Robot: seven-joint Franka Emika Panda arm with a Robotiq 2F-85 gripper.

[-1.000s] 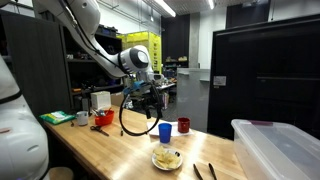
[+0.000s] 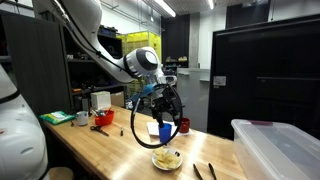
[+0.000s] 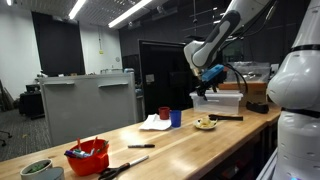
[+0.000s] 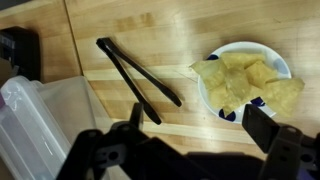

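A white plate [image 4: 216, 52] of yellow chips [image 4: 238, 78] sits on the wooden table; a patch of blue shows among the chips. In the wrist view, my gripper stands open, its two dark fingers far apart with nothing between them. The plate lies partly ahead of the right finger [image 4: 262, 128]. Exterior view 2 has the gripper [image 3: 207, 84] hanging well above the plate [image 3: 205, 125]. Beside the plate lie black tongs [image 4: 140, 78]. A blue cup [image 2: 166, 133] stands behind the plate in exterior view 1.
A clear plastic bin [image 2: 275, 152] borders the tongs' side. A red cup [image 2: 184, 126] stands near a white cloth [image 3: 155, 124]. Further along are a red basket [image 3: 88, 160] with utensils and dark-handled scissors [image 3: 120, 167]. A black marker pen lies on the table between the basket and plate.
My arm has swung to the right in exterior view 1, with the gripper now over the blue cup and plate area. The objects on the table have stayed put.
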